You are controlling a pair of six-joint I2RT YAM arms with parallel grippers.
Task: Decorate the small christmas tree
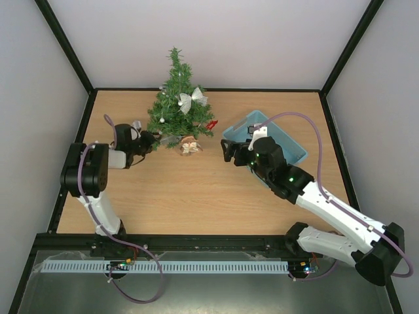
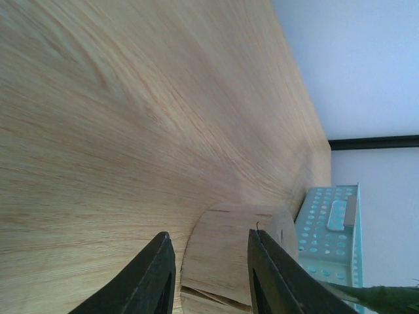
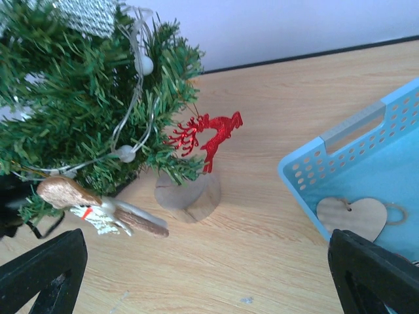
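The small green tree [image 1: 177,98] stands at the back left of the table, with a silver bow [image 1: 194,100], a red reindeer [image 3: 209,137] and a brown ornament [image 1: 189,145] on it. At its lower left side is my left gripper [image 1: 154,137]. In the left wrist view its fingers [image 2: 160,275] are brought partway together, with the round wooden base [image 2: 226,245] showing in and past the gap. What they grip, if anything, I cannot make out. My right gripper is open and empty, right of the tree and over the left end of the basket.
A blue basket [image 1: 298,149] stands right of the tree, under and behind my right arm. Inside it lies a wooden heart ornament [image 3: 353,219]. The table's middle [image 1: 183,196] is bare between the arms.
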